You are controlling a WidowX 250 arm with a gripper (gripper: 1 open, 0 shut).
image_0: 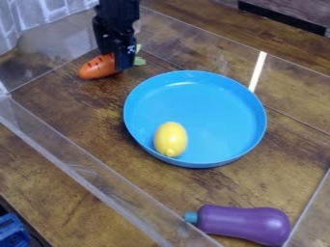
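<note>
My black gripper (pixel 116 48) is open over an orange toy carrot (pixel 96 68) with green top at the upper left, its fingers reaching down around the carrot and partly hiding it. A round blue plate (pixel 219 116) holds a yellow egg-shaped toy (pixel 171 139), perhaps a lemon. A purple toy eggplant (pixel 244 224) lies at the lower right.
The wooden surface (pixel 65 154) is bordered by clear walls along the left and front. A blue object (pixel 11 230) is at the lower left corner. The wood left of the plate is clear.
</note>
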